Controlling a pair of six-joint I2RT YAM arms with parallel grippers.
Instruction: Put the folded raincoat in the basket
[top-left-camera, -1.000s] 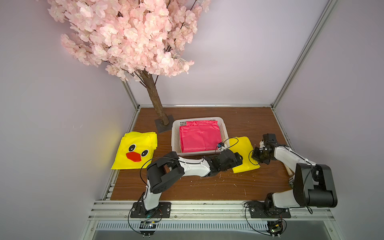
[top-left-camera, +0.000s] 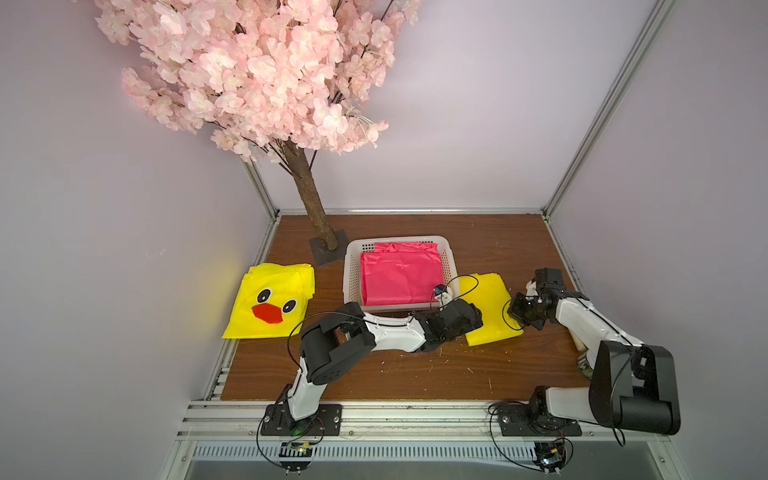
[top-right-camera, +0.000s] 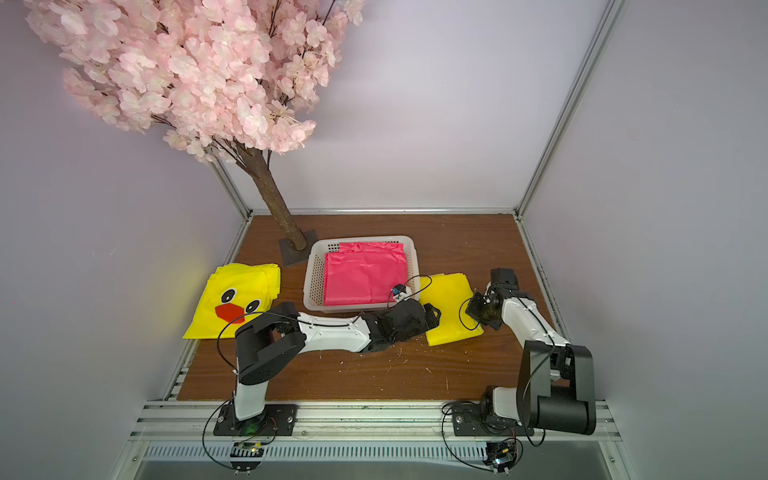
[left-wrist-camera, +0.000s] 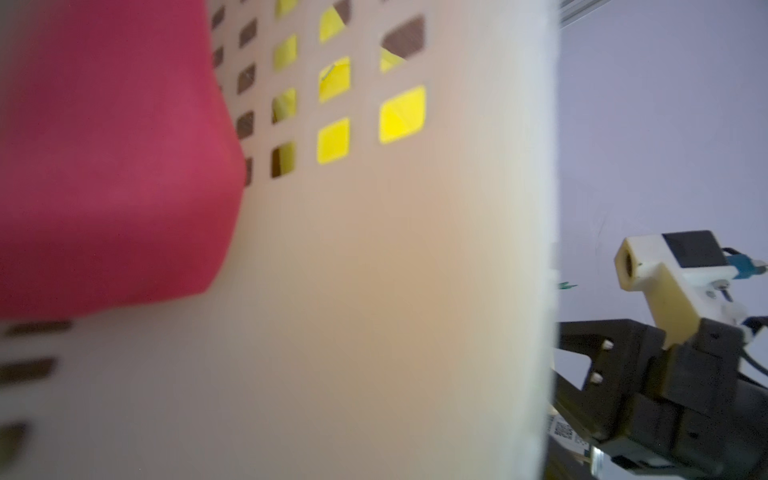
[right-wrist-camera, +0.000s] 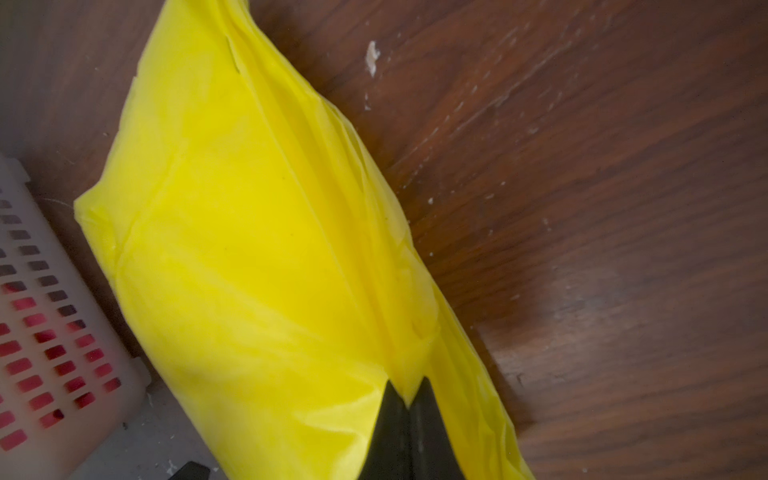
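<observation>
Folded yellow raincoat (top-left-camera: 489, 292) lies on the table against the basket's right side, its right part under my right gripper. In the right wrist view that gripper is shut, and creases in the yellow cloth (right-wrist-camera: 240, 224) run together at its fingertips, which pinch a fold. My left gripper (top-left-camera: 478, 317) points right over the coat's left edge, by the basket's front right corner. Its fingers are too dark and small to read in the top views, and its own fingers stay outside the left wrist view. The white basket (top-left-camera: 349, 276) contains a folded red raincoat (top-left-camera: 400, 276).
Another yellow raincoat with a duck face (top-left-camera: 276, 300) lies at the left. A blossom tree (top-left-camera: 308, 192) stands behind it, beside the basket. In the left wrist view the basket wall (left-wrist-camera: 400, 320) fills much of the frame. Behind the yellow coat the table (top-left-camera: 504, 240) is bare.
My right gripper has shifted slightly right, its elbow swinging outward and toward the front. The yellow coat's right edge has moved slightly right with it. The basket has shifted a touch; the left arm has barely moved.
</observation>
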